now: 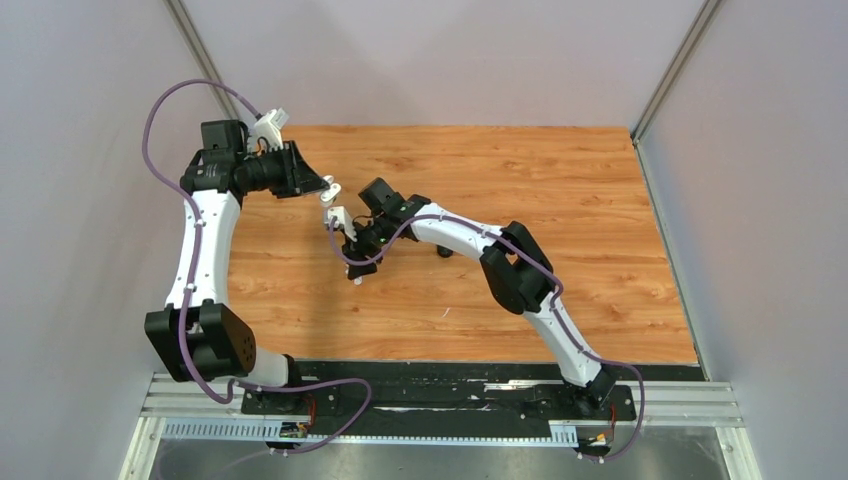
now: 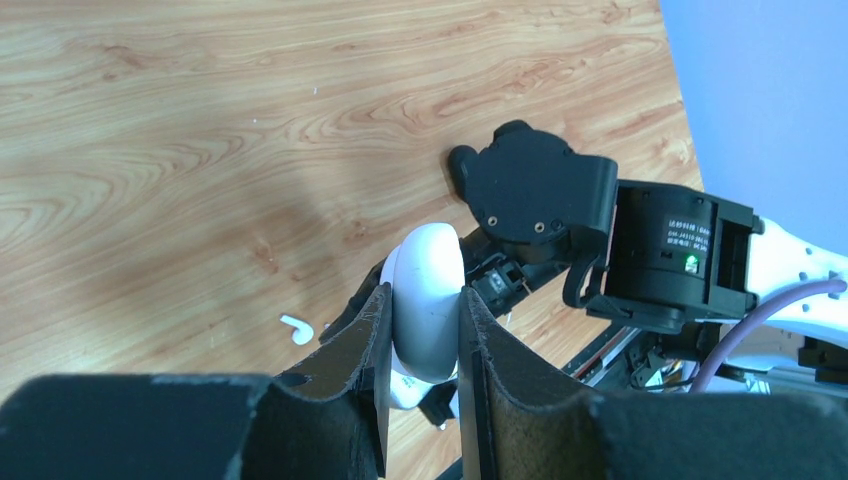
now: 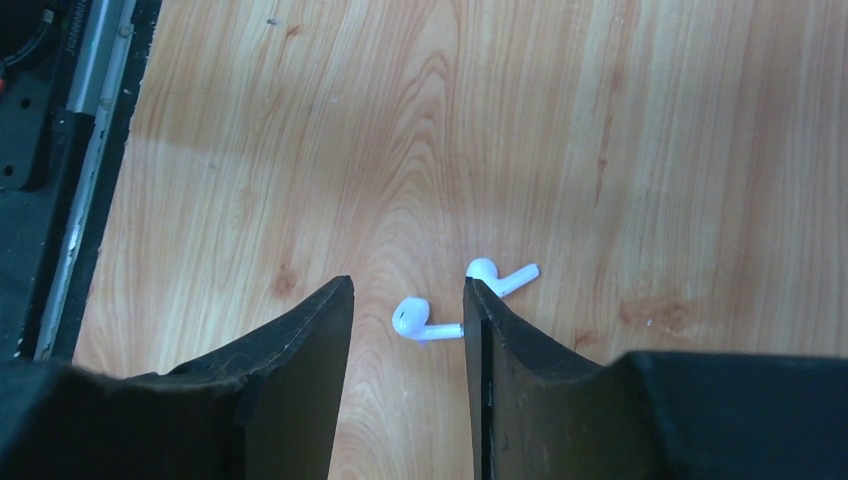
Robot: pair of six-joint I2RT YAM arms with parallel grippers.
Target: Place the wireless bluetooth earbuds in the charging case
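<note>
The white charging case [image 2: 428, 300] is held in the air by my left gripper [image 1: 324, 185], whose fingers close on it; in the top view it sits at the gripper's tip. My right gripper [image 1: 358, 268] is open, over the two white earbuds. In the right wrist view both earbuds, one [image 3: 410, 316] lower and the other [image 3: 483, 271] further up, lie on the wood just beyond the fingertips, partly behind the right finger. The top view mostly hides them under the right arm.
A dark oval object [image 1: 444, 251] lies on the table, partly behind the right arm. The right half and far part of the wooden table [image 1: 560, 190] are clear. Walls border both sides.
</note>
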